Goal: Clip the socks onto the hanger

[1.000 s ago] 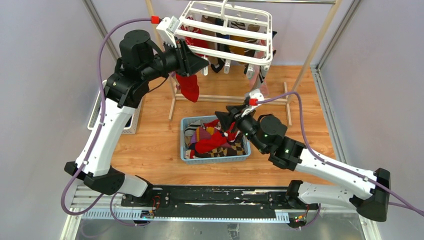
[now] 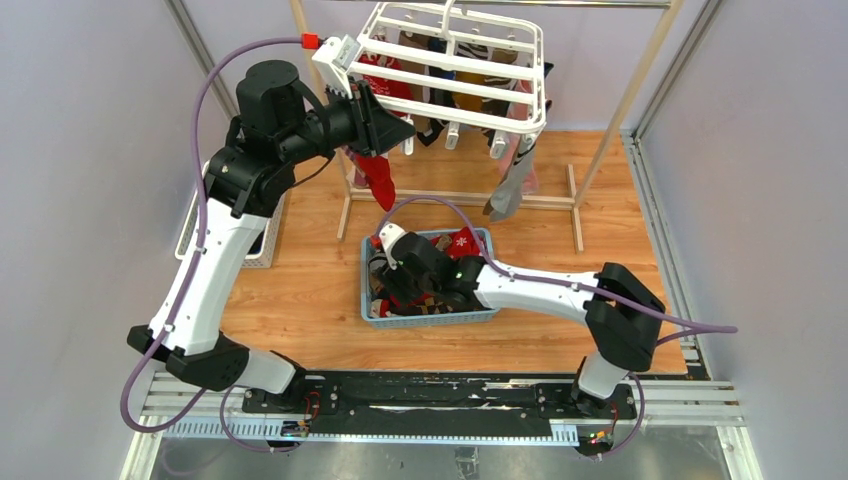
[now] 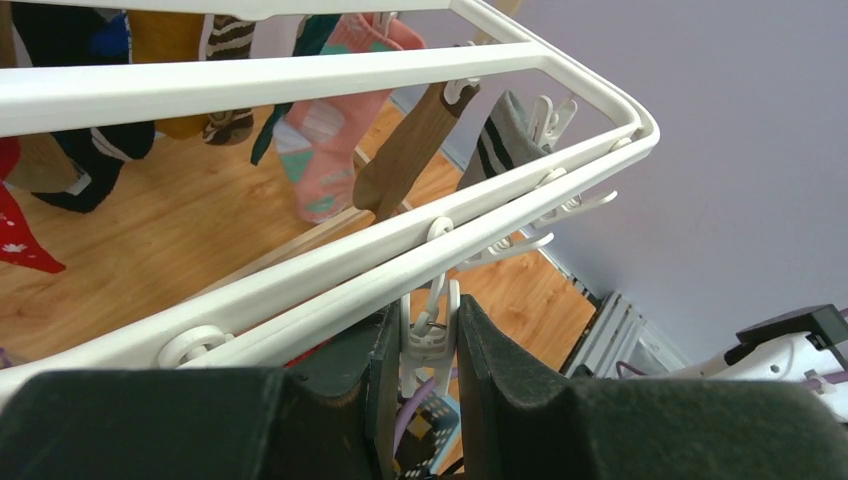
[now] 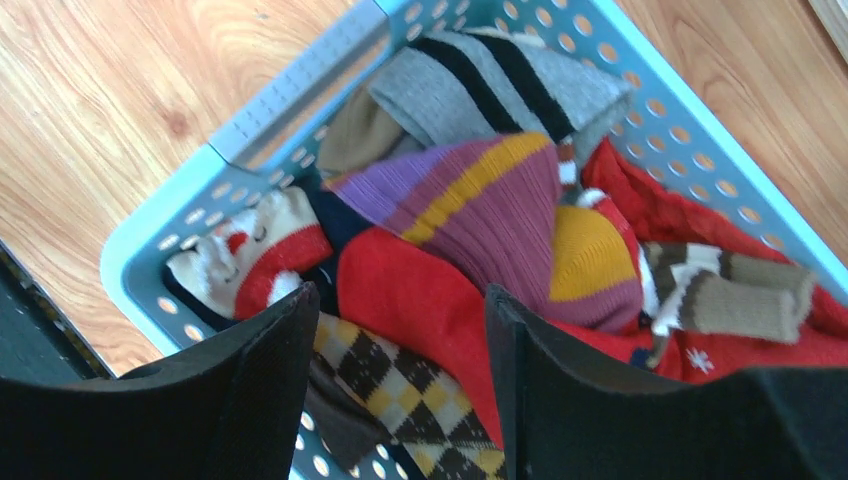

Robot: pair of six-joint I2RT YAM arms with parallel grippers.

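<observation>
In the left wrist view my left gripper is shut on a white clip under the front bar of the white hanger. Socks hang from the hanger, among them a pink sock and a grey striped sock. My right gripper is open, pointing down into the blue basket. Beneath it lie red socks, a purple-yellow striped sock, a grey striped sock and a checked sock.
A white basket stands at the left behind the left arm. A wooden rack holds the hanger. Bare floor surrounds the blue basket.
My right gripper has moved left and down from beside the hanging socks into the blue basket. The left arm is still; the hanging socks sway slightly.
</observation>
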